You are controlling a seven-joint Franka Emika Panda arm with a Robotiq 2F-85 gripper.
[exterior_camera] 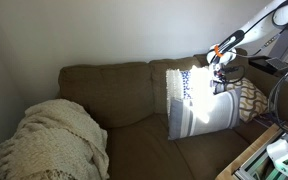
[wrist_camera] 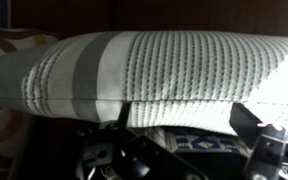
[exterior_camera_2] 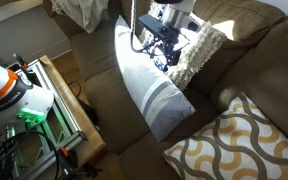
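Note:
A grey-and-white striped pillow [exterior_camera: 206,115] leans on the sofa, also seen in exterior view 2 as a striped pillow [exterior_camera_2: 152,88]. Over its upper edge is my gripper, open, its fingers spread apart. The ribbed pale edge of the striped pillow [wrist_camera: 199,68] runs across the wrist view, just past the fingertips. Whether the fingers touch it, I cannot tell. Behind it hangs a white knitted throw or cushion [exterior_camera: 175,85], partly covered by the striped pillow.
A yellow-grey patterned pillow [exterior_camera_2: 234,145] lies at one side, by the sofa's right end. A cream blanket [exterior_camera: 54,140] covers the left end. The brown seat [exterior_camera: 139,148] between is clear.

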